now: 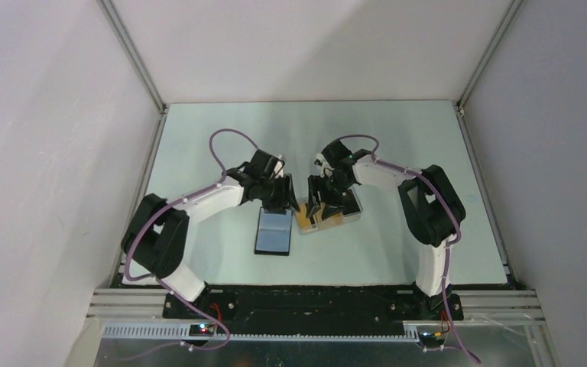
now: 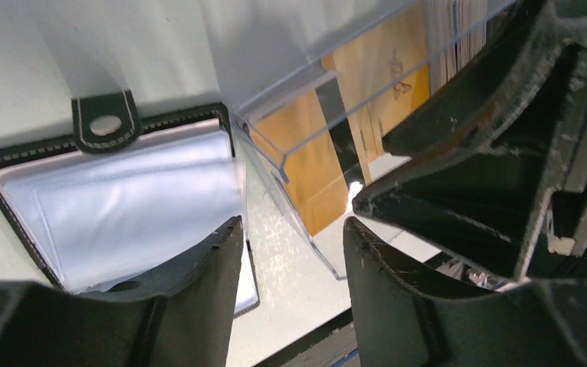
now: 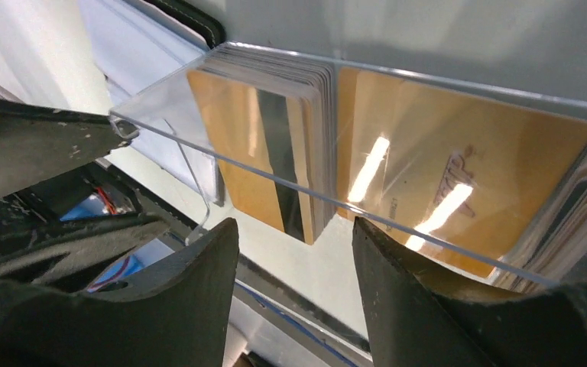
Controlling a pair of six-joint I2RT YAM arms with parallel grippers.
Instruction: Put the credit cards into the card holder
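Note:
A clear box holds stacks of gold cards [image 3: 233, 130] at its left end, a flat gold card [image 3: 466, 164] in the middle and another stack at the right end. Left of the box lies the card holder [image 2: 137, 206], open, with pale sleeves, a black stitched edge and a snap tab. My left gripper stands open, empty, over the gap between the holder and the box's near end. My right gripper is open above the box, no card between its fingers. In the top view, the grippers hide part of the box.
The two grippers are close together; the right one's black fingers [image 2: 443, 176] fill the right side of the left wrist view. Clear walls [image 2: 290, 206] of the box rise around the cards. The table [image 1: 199, 153] is otherwise bare.

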